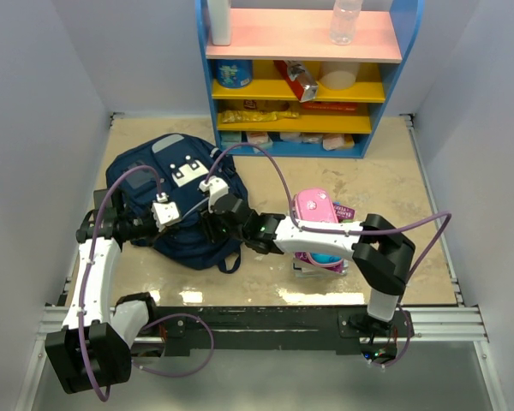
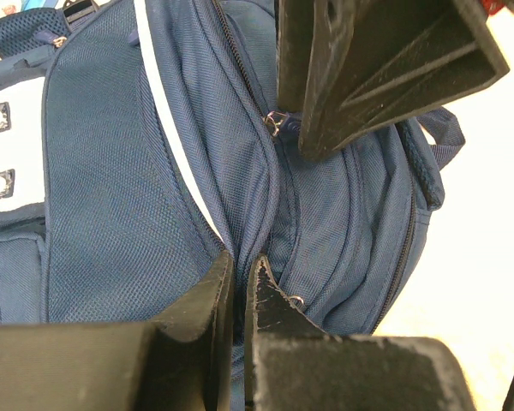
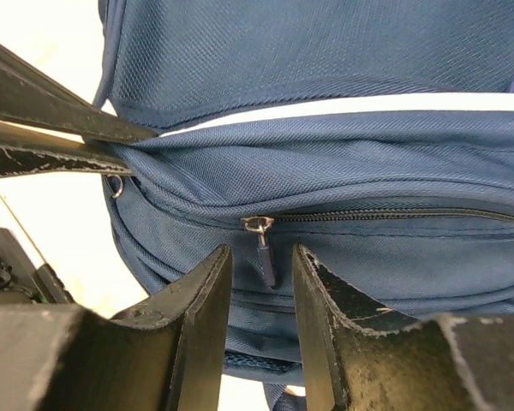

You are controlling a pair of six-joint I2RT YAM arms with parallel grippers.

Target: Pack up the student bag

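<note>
The navy student bag (image 1: 197, 250) lies on the left of the table. My left gripper is shut on a fold of its fabric beside the white piping. In the right wrist view, a zipper pull (image 3: 266, 261) hangs from the slider at the end of a dark zipper (image 3: 394, 216). My right gripper is partly open, its fingertips apart on either side of that pull; whether they touch it cannot be told. The left gripper's dark fingers (image 3: 64, 158) pinch the cloth at upper left in that view. From above, the arms hide the zipper.
A pink case (image 1: 314, 205) rests on the table's right half, partly under the right arm, with books (image 1: 307, 271) beside it. At the back stands a shelf (image 1: 304, 51) holding snacks and containers. Bare table lies between the bag and the case.
</note>
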